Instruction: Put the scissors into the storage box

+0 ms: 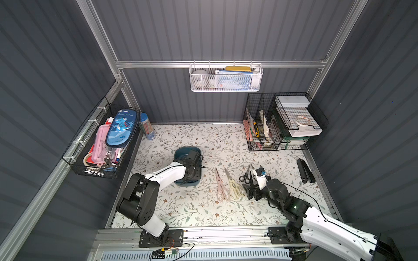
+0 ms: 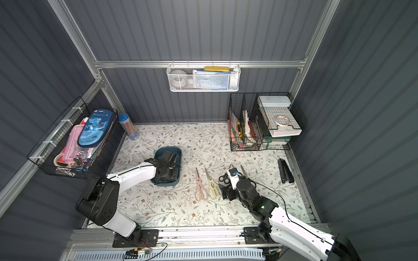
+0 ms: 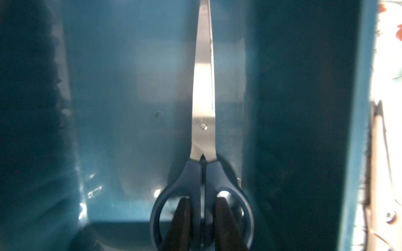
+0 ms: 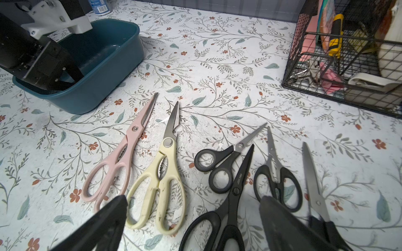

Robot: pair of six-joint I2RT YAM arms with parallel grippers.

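The teal storage box stands left of a row of scissors. Inside it, dark blue-handled scissors lie blades away from my left gripper, which is low in the box, shut on their handles. Outside lie pink scissors, cream scissors and several black-handled scissors. My right gripper is open above the black pairs, its fingers apart and blurred at the bottom of the right wrist view.
A black wire organiser stands back right, a filled basket hangs at left, a white basket on the back wall. A black stapler-like object lies at right. The table's back middle is clear.
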